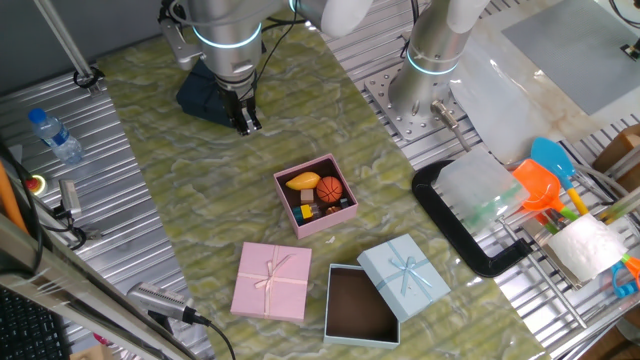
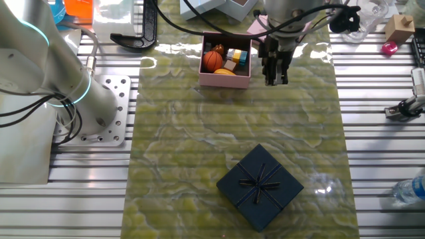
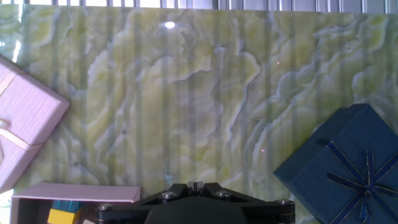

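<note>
High over the green marbled mat, my gripper (image 1: 249, 130) points down and is shut, with nothing showing between its fingers; in the wrist view the fingertips (image 3: 191, 185) meet at the bottom centre. An open pink box (image 1: 315, 195) holds a yellow mango-like fruit (image 1: 302, 181), a small basketball (image 1: 329, 189) and several small blocks (image 2: 237, 56). Its likely lid, pink with a ribbon bow (image 1: 271, 281), lies apart on the mat. A light-blue lid (image 1: 405, 277) leans over the edge of an empty light-blue box (image 1: 362, 305). The dark blue box (image 2: 260, 187) with a bow stands closed, partly behind the arm in exterior view 1.
A black clamp (image 1: 467, 243) and a translucent container (image 1: 480, 187) stand along the mat's edge, with an orange scoop (image 1: 538, 186) and blue spoon (image 1: 552, 158) beyond. A water bottle (image 1: 56, 136) is on the opposite side. Bare mat separates the pink and dark blue boxes.
</note>
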